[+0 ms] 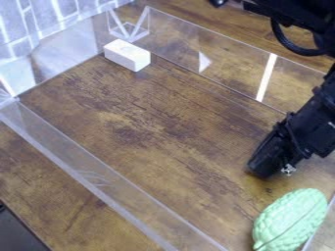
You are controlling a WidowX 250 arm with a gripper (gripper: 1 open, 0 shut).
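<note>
My black gripper [269, 163] is low over the wooden floor of the clear-walled enclosure, on the right side; whether its fingers are apart or together is hard to make out. A pale green textured oval object [288, 218] lies below it at the bottom right corner, apart from the fingers. A white rectangular block [128, 54] rests at the back left, far from the gripper.
Clear plastic walls [98, 181] bound the workspace on the sides and back. The middle and left of the wooden floor [151, 127] are otherwise bare. A white patterned cloth [39, 25] hangs beyond the back left.
</note>
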